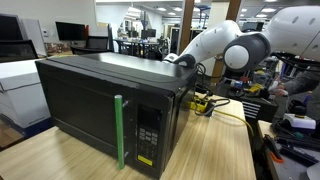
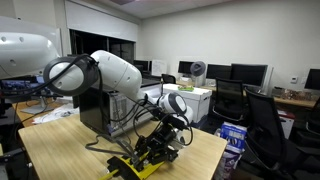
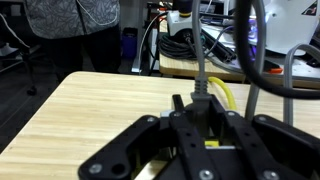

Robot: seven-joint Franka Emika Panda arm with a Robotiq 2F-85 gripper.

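Note:
My gripper (image 2: 150, 152) is low over the table, close above a yellow object (image 2: 120, 165) in exterior view 2. Its dark body fills the bottom of the wrist view, where a grey cable (image 3: 200, 78) rises in front of it. The fingers are shut on a grey plug. In exterior view 1 the yellow object (image 1: 201, 104) shows past the right side of a black microwave (image 1: 90, 105), with a yellow cord (image 1: 232, 118) trailing right. A green strip (image 1: 119, 130) marks the microwave's front.
Bare wooden tabletop (image 3: 80, 120) shows left of the gripper in the wrist view. The microwave (image 2: 92, 112) stands behind the arm in exterior view 2. A blue package (image 2: 232, 135) and black office chairs (image 2: 270, 115) are at the right.

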